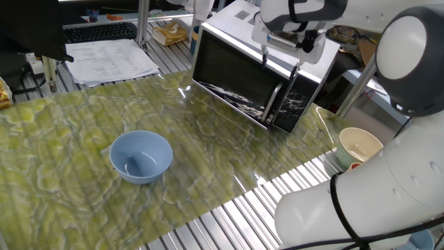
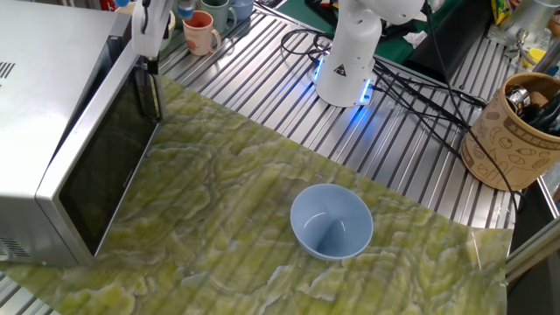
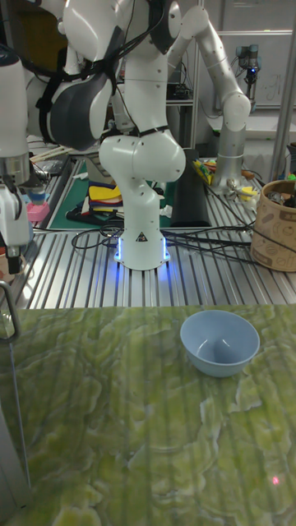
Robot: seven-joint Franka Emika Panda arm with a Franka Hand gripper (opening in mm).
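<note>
A silver microwave (image 1: 239, 73) with a dark glass door stands at the back of the green marbled mat; the door looks slightly open. Its upright metal handle (image 1: 271, 103) is on the right of the door. My gripper (image 1: 280, 68) hangs above the handle, pointing down, its two fingers apart with nothing seen between them. In the second exterior view the gripper's finger (image 2: 152, 66) shows close to the top of the handle (image 2: 158, 94); whether they touch I cannot tell. A light blue bowl (image 1: 141, 157), empty and upright, sits on the mat well away from the gripper.
A cream and green bowl (image 1: 359, 144) stands off the mat beside my arm. Mugs, among them an orange mug (image 2: 200, 35), stand near the microwave. A patterned bucket (image 2: 507, 140) and loose cables lie by the robot base (image 2: 346, 83). Around the blue bowl the mat is clear.
</note>
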